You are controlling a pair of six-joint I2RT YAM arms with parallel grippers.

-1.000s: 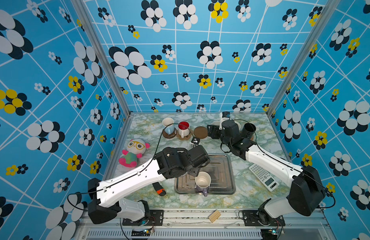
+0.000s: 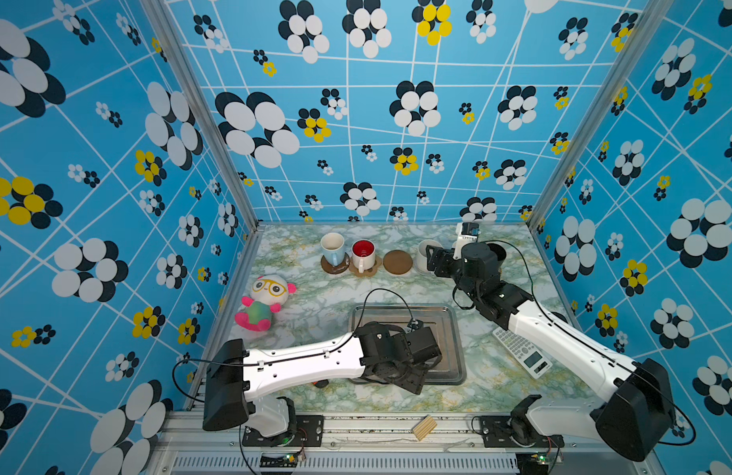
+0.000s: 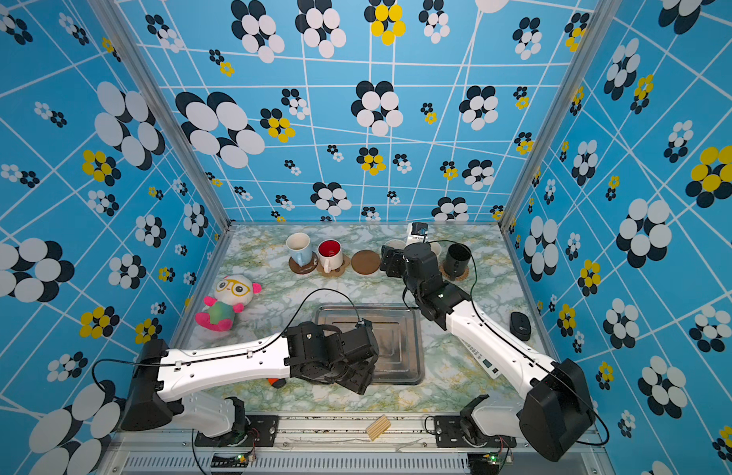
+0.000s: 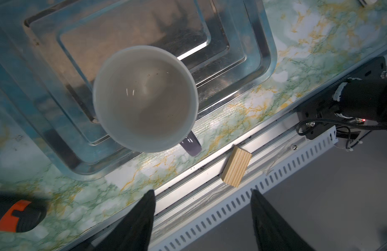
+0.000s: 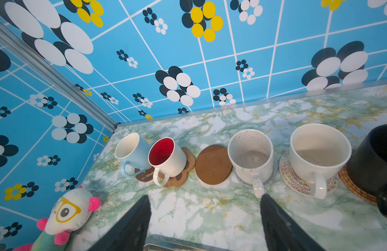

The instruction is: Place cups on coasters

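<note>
A pale cup (image 4: 145, 100) with a grey-purple handle is in the metal tray (image 4: 260, 67). Above it my left gripper hangs open and empty. At the back, a blue mug (image 5: 130, 150), a red-lined mug (image 5: 168, 163), a speckled cup (image 5: 250, 152), a white cup (image 5: 319, 146) and a black mug (image 5: 369, 163) stand on coasters. The wooden coaster (image 5: 214, 165) between them is bare. My right gripper is at the back right facing the cup row, its fingers apart and empty.
A plush toy (image 2: 259, 301) sits at left, a calculator (image 2: 521, 348) and a black mouse (image 3: 519, 325) at right. A black-and-orange tool (image 4: 17, 215) lies by the tray's front left. The stretch between plush and tray is clear.
My left gripper has moved right and toward the front, over the cup in the tray, hiding it in the top left view. My right arm has shifted right and slightly up.
</note>
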